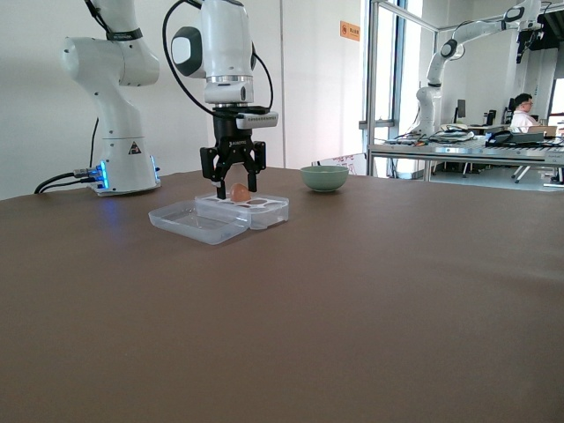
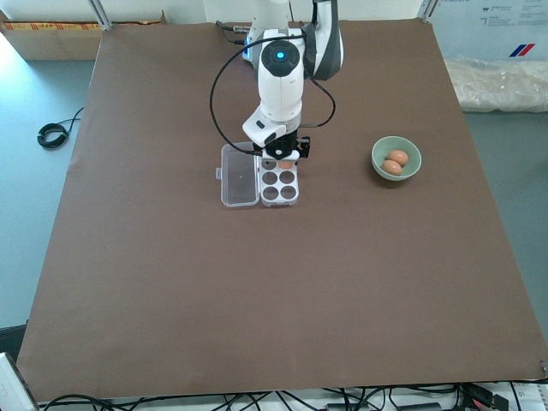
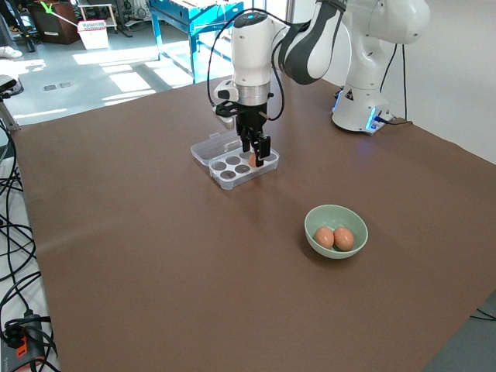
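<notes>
A clear plastic egg box (image 2: 279, 190) with its lid open (image 1: 189, 225) stands mid-table, with one brown egg (image 1: 240, 192) in a back well of its tray. My black gripper (image 1: 236, 189) is down over that egg, its fingers apart on either side of it; whether they touch it is unclear. A green bowl (image 3: 335, 217) holds two brown eggs (image 3: 344, 239) (image 3: 324, 237); it stands to the right of the box in the left view and in the foreground of the right view.
The brown tabletop (image 2: 282, 291) is clear around box and bowl. The robot's base (image 1: 123, 172) stands at the back edge. Cables (image 3: 15, 256) run along one table edge.
</notes>
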